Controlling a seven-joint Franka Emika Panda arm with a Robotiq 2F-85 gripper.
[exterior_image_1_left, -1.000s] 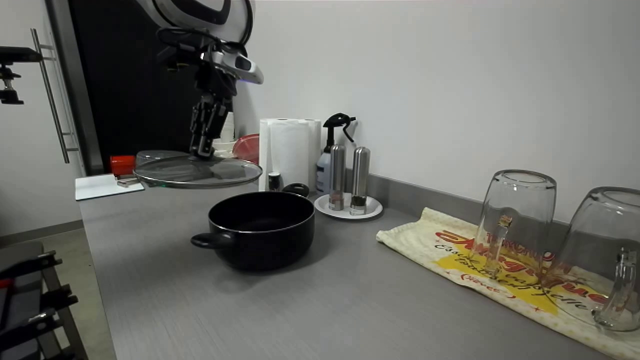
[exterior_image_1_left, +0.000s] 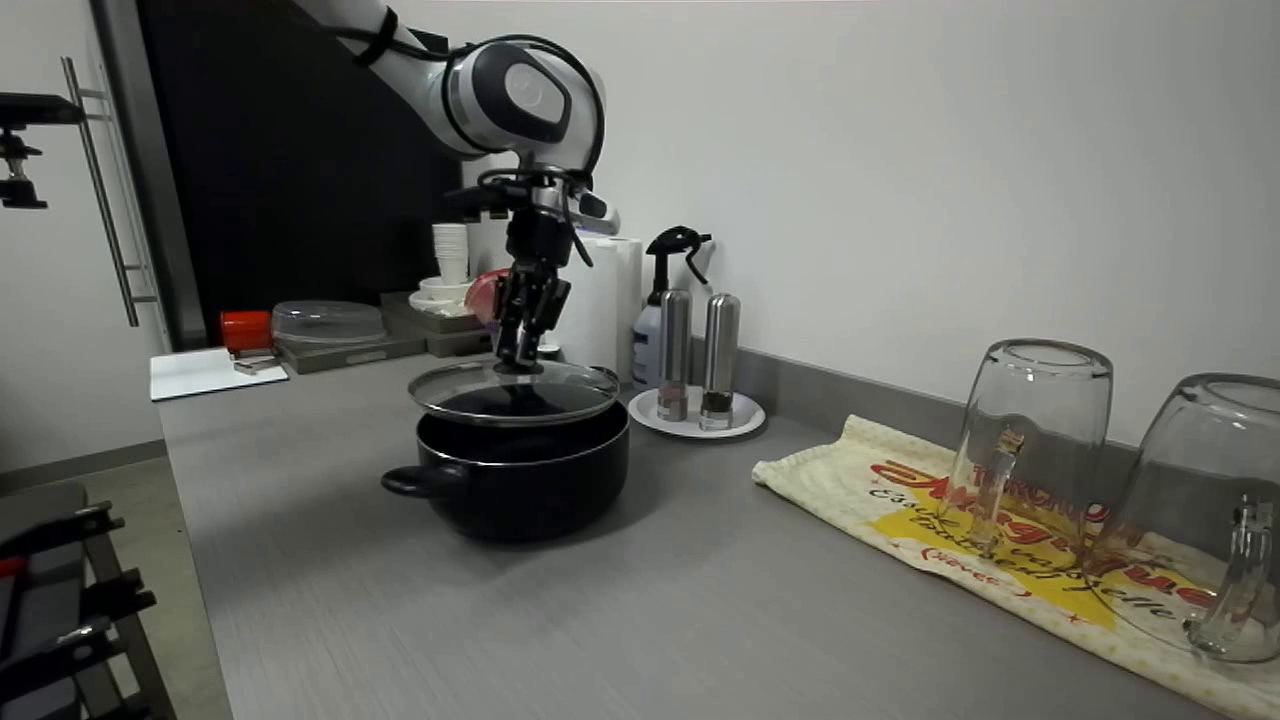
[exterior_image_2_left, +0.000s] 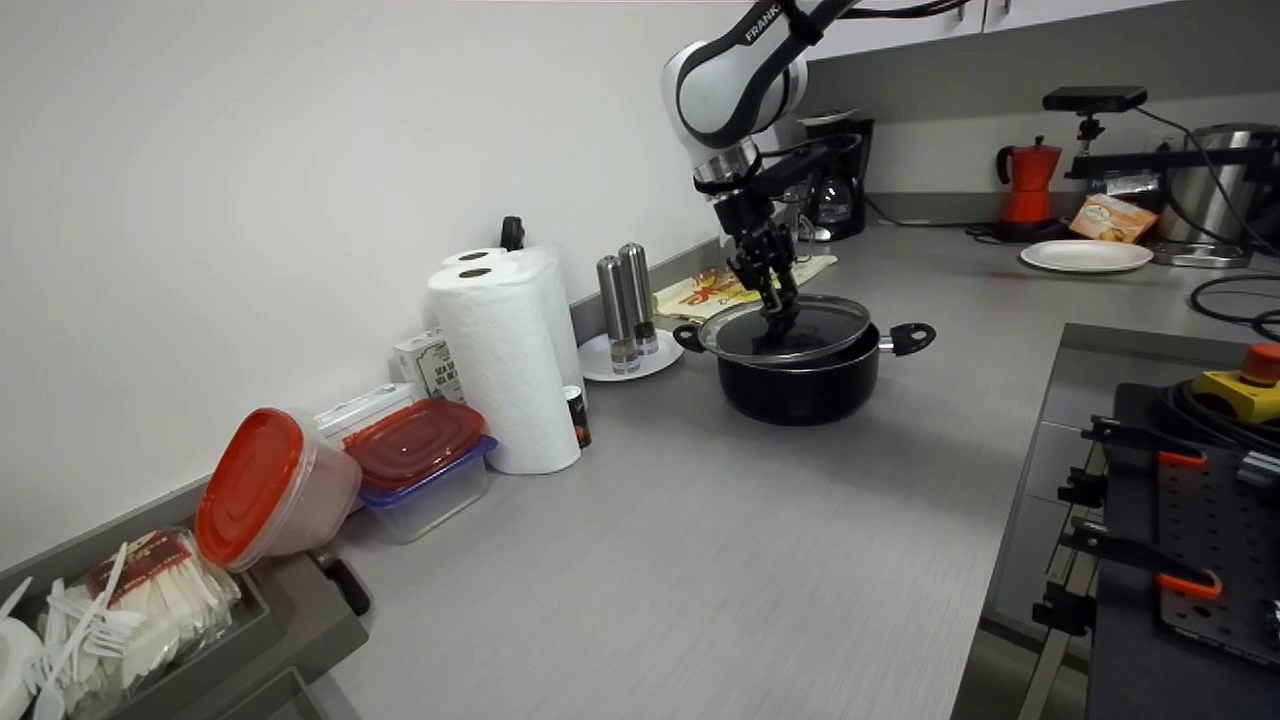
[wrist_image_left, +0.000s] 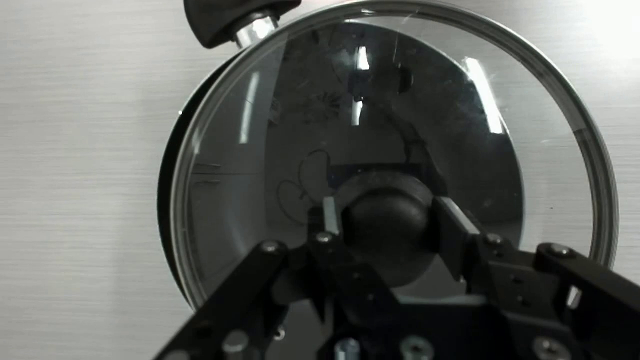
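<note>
Held just over the black pot (exterior_image_1_left: 528, 486) is a clear glass lid (exterior_image_1_left: 462, 386) with a metal rim. My gripper (exterior_image_1_left: 518, 360) is shut on the lid's dark round knob (wrist_image_left: 387, 225), which shows between the fingers in the wrist view. In exterior view 1 a gap with the pot's dark inside shows under the lid's front edge. From exterior view 2 the lid (exterior_image_2_left: 744, 342) looks slightly tilted and shifted toward the wall side of the pot (exterior_image_2_left: 798, 390). Seen from above, the pot's rim and one handle (wrist_image_left: 225, 18) stick out at the left past the lid.
Behind the pot, a white plate (exterior_image_1_left: 756, 420) bears two metal mills (exterior_image_1_left: 720, 360), near paper towel rolls (exterior_image_2_left: 498, 372). Two upturned glass mugs (exterior_image_1_left: 1032, 432) rest on a printed cloth (exterior_image_1_left: 828, 462). The counter in front of the pot is clear.
Holding the lid, my gripper has moved right and down in exterior view 1, from left of the pot to over it. The pot has stayed in place.
</note>
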